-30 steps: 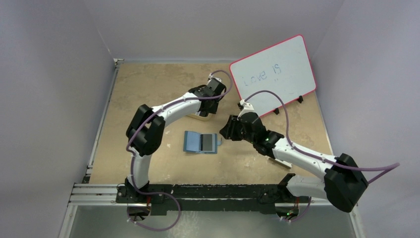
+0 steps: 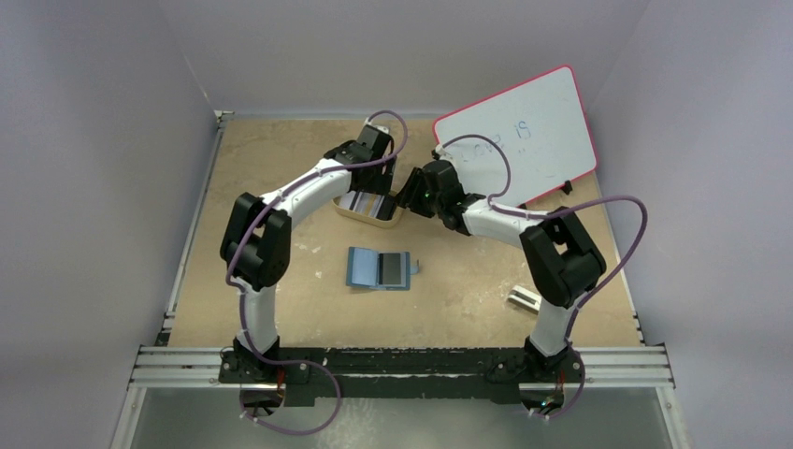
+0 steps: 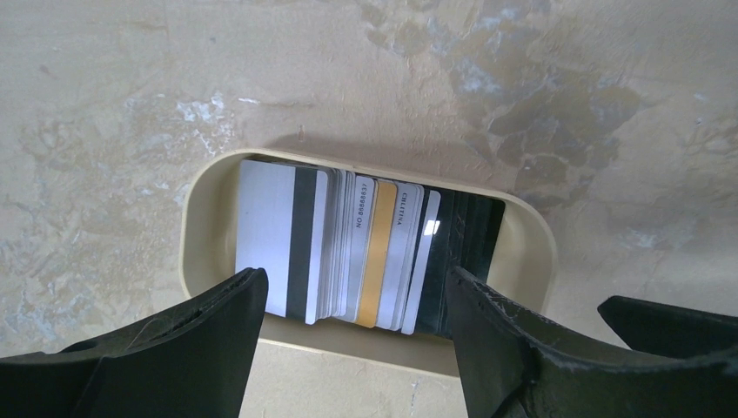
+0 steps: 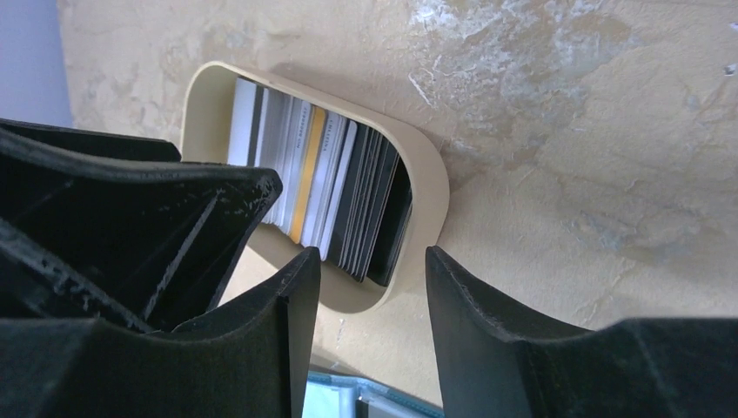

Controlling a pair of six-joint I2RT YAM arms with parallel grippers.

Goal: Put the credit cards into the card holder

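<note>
A beige oval tray (image 3: 544, 261) holds a tight row of cards (image 3: 383, 252): white, grey, one yellow and black ones. My left gripper is open above the tray, nothing between its fingers. My right gripper is open at the tray's right end, over its rim, also empty; the left gripper's black body fills the left of the right wrist view. The blue card holder (image 2: 365, 267) lies opened out on the table in front of the tray.
A whiteboard (image 2: 514, 122) stands at the back right. A small white item (image 2: 524, 297) lies at the front right. The table around the card holder and at the left is clear.
My right gripper has moved left and toward the back, up to the tray. My left gripper has moved a little left from where it was about a second ago.
</note>
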